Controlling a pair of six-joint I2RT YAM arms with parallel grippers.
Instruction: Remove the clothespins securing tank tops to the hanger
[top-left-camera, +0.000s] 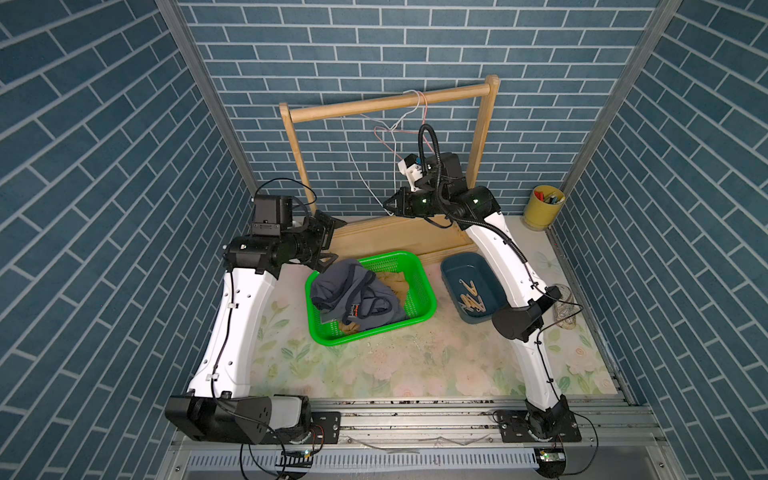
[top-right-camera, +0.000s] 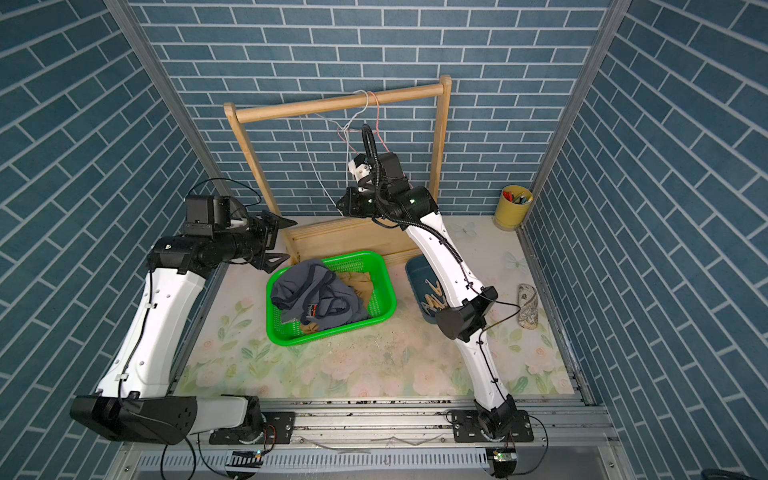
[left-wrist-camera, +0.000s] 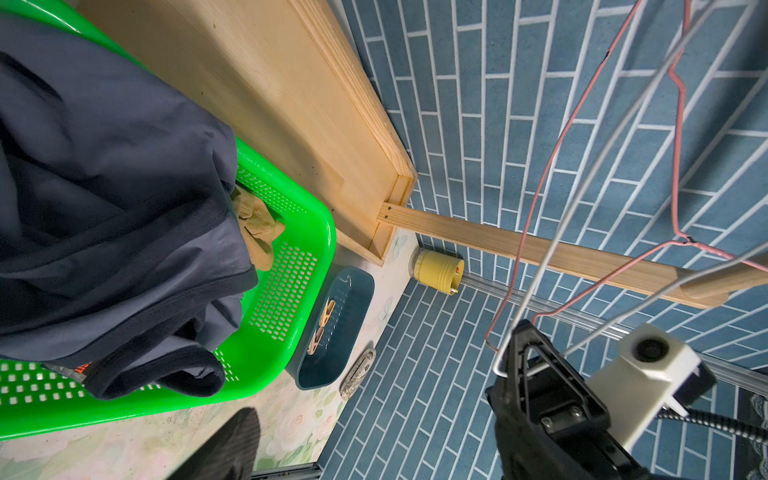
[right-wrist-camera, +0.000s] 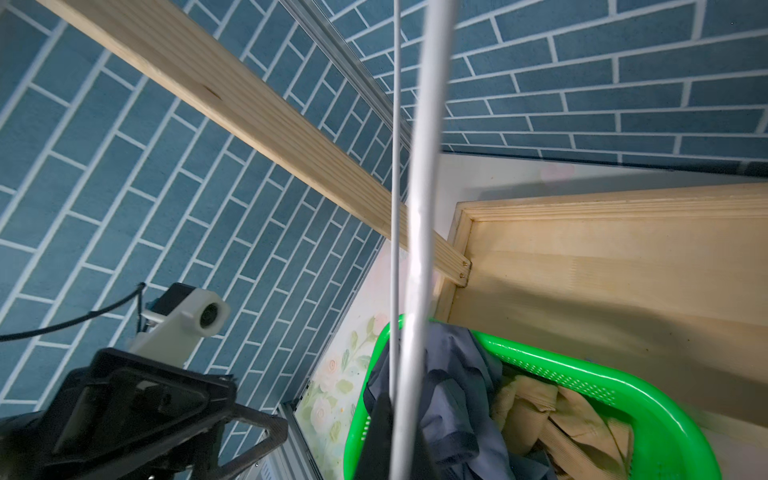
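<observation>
Wire hangers (top-left-camera: 358, 168) hang from the wooden rack (top-left-camera: 384, 104), with no tank top or clothespin visible on them. My right gripper (top-left-camera: 392, 205) is shut at the lower part of a white hanger; in the right wrist view the white wire runs down to it, and I cannot see whether wire is between its fingers. My left gripper (top-left-camera: 332, 241) stands open above the left of the green basket (top-left-camera: 422, 296), which holds dark grey (top-left-camera: 344, 288) and tan (top-left-camera: 393, 282) garments. Wooden clothespins (top-left-camera: 470, 300) lie in the teal bin (top-left-camera: 460, 264).
A yellow cup with pens (top-left-camera: 542, 212) stands at the back right. A pale patterned object (top-right-camera: 527, 308) lies at the table's right. The front of the table is clear. The rack's wooden base is behind the basket.
</observation>
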